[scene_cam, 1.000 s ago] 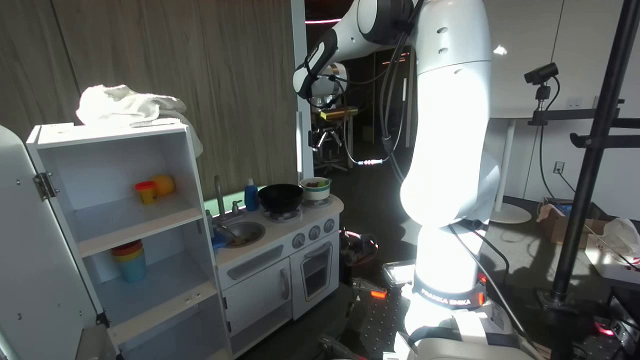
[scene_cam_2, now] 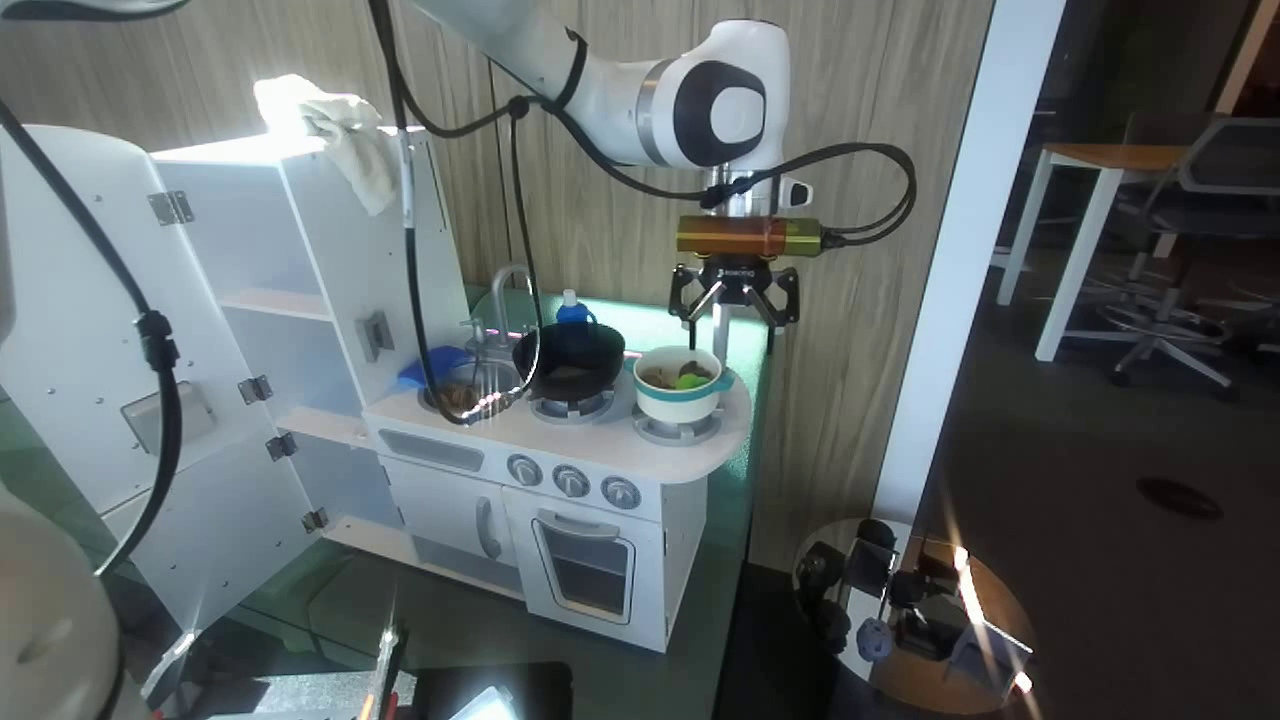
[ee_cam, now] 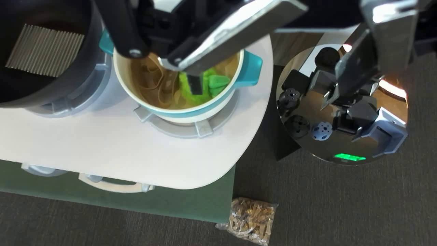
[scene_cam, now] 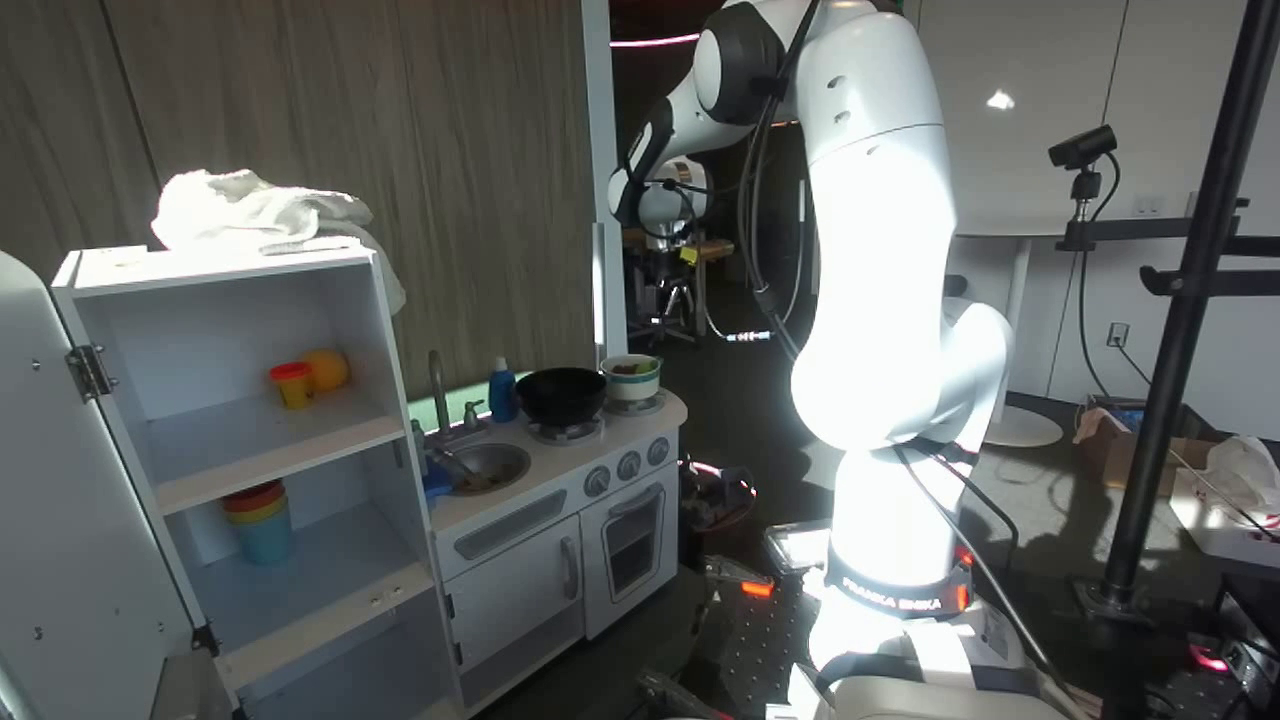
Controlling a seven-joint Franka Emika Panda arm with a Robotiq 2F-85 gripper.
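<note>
A white pot with teal handles (scene_cam_2: 679, 398) stands on the right burner of the toy stove. It holds a bright green item (ee_cam: 192, 91) and some brownish pieces, partly covered by one of my fingers in the wrist view. My gripper (scene_cam_2: 731, 341) hangs pointing down just above the pot, toward its right side, its fingers wide apart and empty. In the wrist view one finger (ee_cam: 241, 37) crosses over the pot, while the other lies well to the right, past the counter's edge. Exterior view 1 shows the gripper only small, against a dark background.
Left of the pot sits a black pan (scene_cam_2: 569, 364), then the sink (scene_cam: 489, 462) with faucet and a blue bottle (scene_cam: 501, 394). An open white cabinet (scene_cam: 228, 274) bears a white cloth (scene_cam: 246, 210). Right of the counter stands a round table (scene_cam_2: 1002, 672) with dark parts.
In exterior view 1 the arm's hand has shifted to the right and somewhat lower. The pot, pan and cabinet contents stand where they were.
</note>
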